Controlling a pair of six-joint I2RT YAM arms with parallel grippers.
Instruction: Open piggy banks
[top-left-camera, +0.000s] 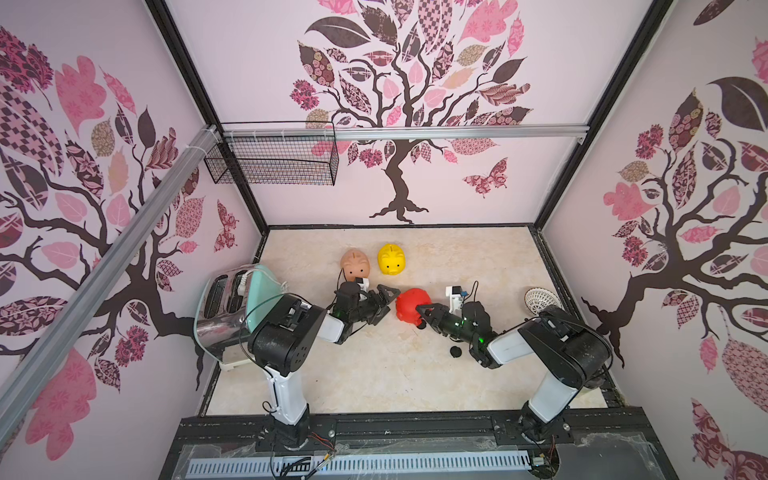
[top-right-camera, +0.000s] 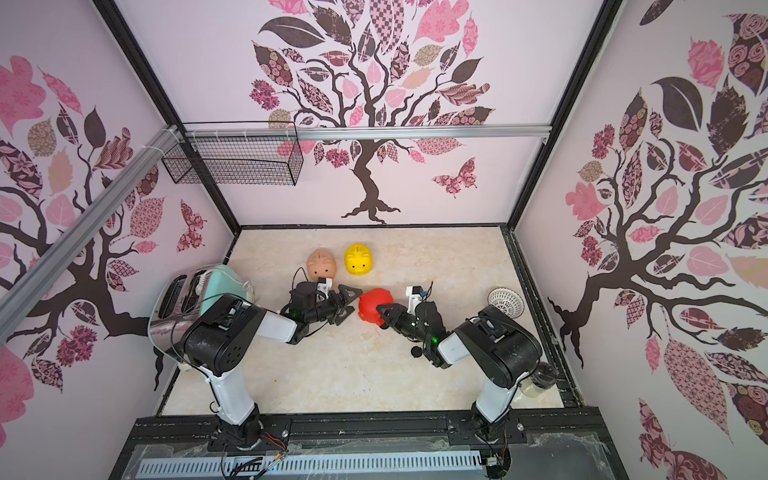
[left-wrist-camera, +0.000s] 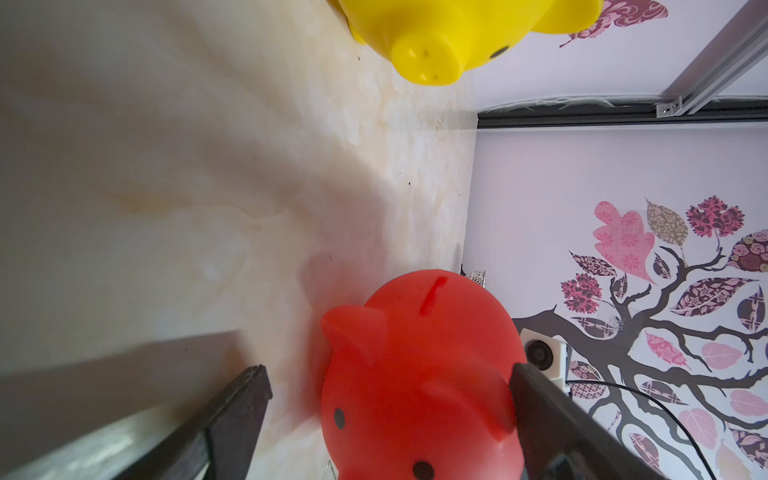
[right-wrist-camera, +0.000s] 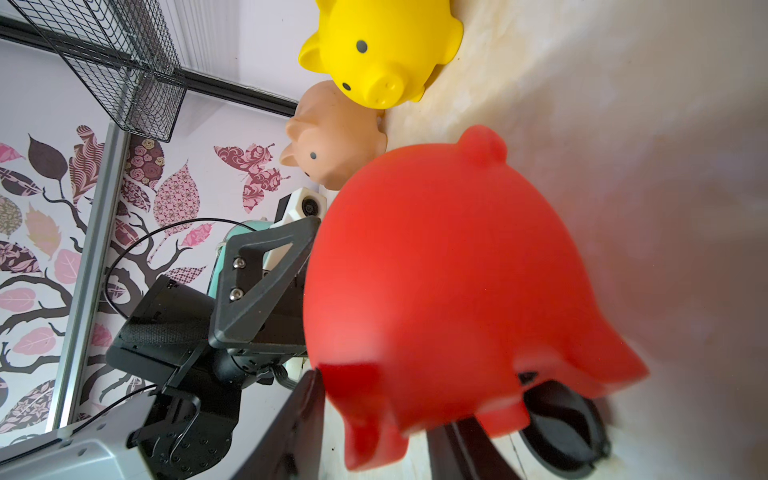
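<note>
A red piggy bank (top-left-camera: 412, 302) is tipped on its side between my grippers at the table's middle. My left gripper is open, its fingers either side of the pig's head in the left wrist view. My right gripper is at the pig's lower rear, fingertips partly behind its legs; whether they grip it is unclear. A black round piece (right-wrist-camera: 564, 428) lies under or beside the pig. A yellow piggy bank (top-left-camera: 391, 259) and a pink one (top-left-camera: 355, 262) stand behind.
A mint and steel appliance (top-left-camera: 260, 296) is at the left, a white woven basket (top-left-camera: 542, 300) at the right. A small black disc (top-left-camera: 456, 352) lies near my right gripper. The back right of the table is clear.
</note>
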